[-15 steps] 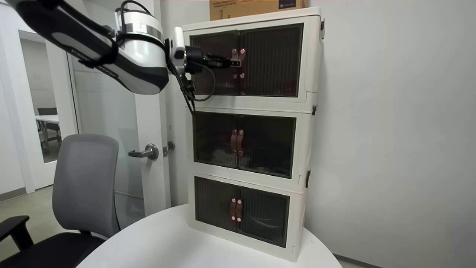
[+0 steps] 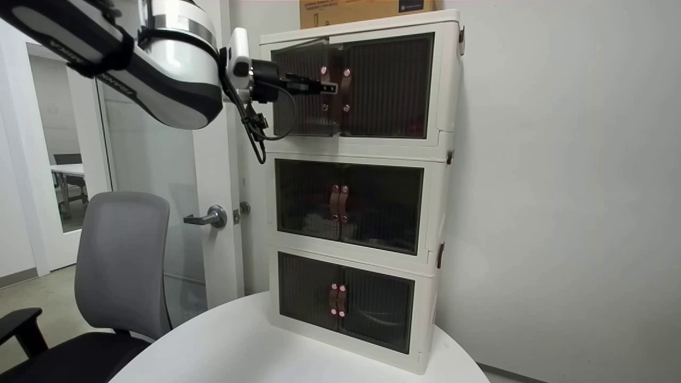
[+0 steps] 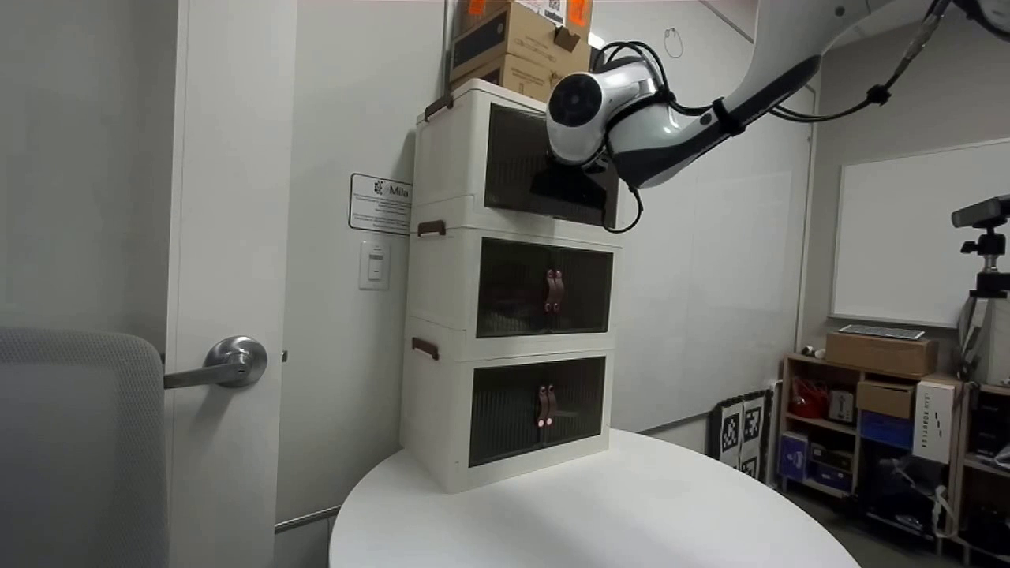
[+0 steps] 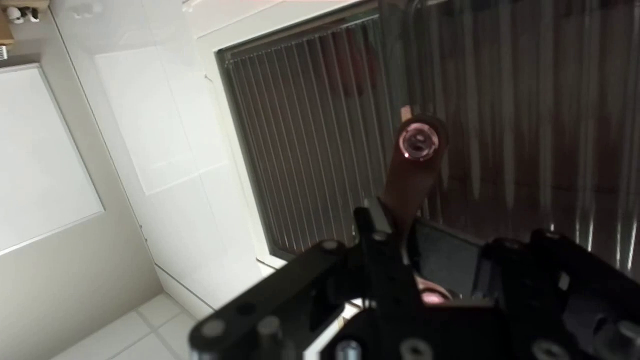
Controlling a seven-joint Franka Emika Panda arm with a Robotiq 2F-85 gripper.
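Observation:
A white three-tier cabinet (image 2: 440, 96) has dark ribbed double doors on each tier. The top tier's left door (image 2: 297, 121) stands slightly ajar, its inner edge swung out from the right door (image 2: 389, 89). In the wrist view, my gripper is shut on that left door's brown leather handle (image 4: 411, 174), whose upper metal rivet shows above the fingers. Exterior view 1 has the gripper (image 2: 329, 88) reaching in from the left at handle height. The arm's wrist hides the fingers in exterior view 2.
Both lower tiers have their doors closed. Cardboard boxes (image 3: 516, 47) sit on top of the cabinet. The round white table (image 3: 606, 511) is bare in front; a grey chair (image 2: 121, 255) and a door with a lever handle (image 2: 207, 218) are at left.
The arm and gripper have moved left and outward. The top left door, flush with its neighbour earlier, has come ajar along with the gripper.

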